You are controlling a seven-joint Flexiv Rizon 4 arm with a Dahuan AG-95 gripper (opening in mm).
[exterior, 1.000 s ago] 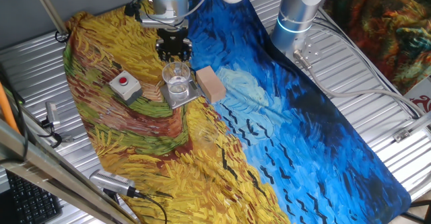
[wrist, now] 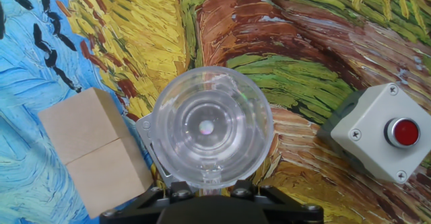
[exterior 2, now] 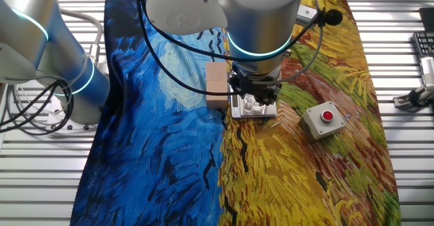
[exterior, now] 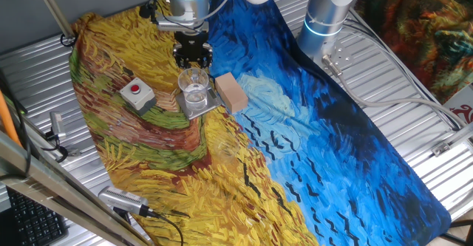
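A clear cup [exterior: 194, 88] stands upright on a small silver plate [exterior: 199, 111]. In the wrist view I look down into the cup [wrist: 210, 126], with its round rim facing me and a clear tab or spout on the near side. My black gripper [exterior: 194, 56] is right behind the cup at about rim height. Its fingers look spread, one to each side of that tab, at the bottom of the wrist view, where the gripper is only partly visible. Whether they touch the cup is unclear. In exterior view 2 the arm mostly covers the cup [exterior 2: 252, 105].
Tan wooden blocks [exterior: 231, 93] lie close beside the plate, on the blue side of the painted cloth. On the other side sits a grey box with a red button [exterior: 137, 95]. The cloth in front of the cup is clear. The base of my own arm [exterior: 325, 24] stands at the back.
My gripper has come slightly down and toward the cup, shifting a little to the right in exterior view 1. The cup, blocks and button box have stayed where they were.
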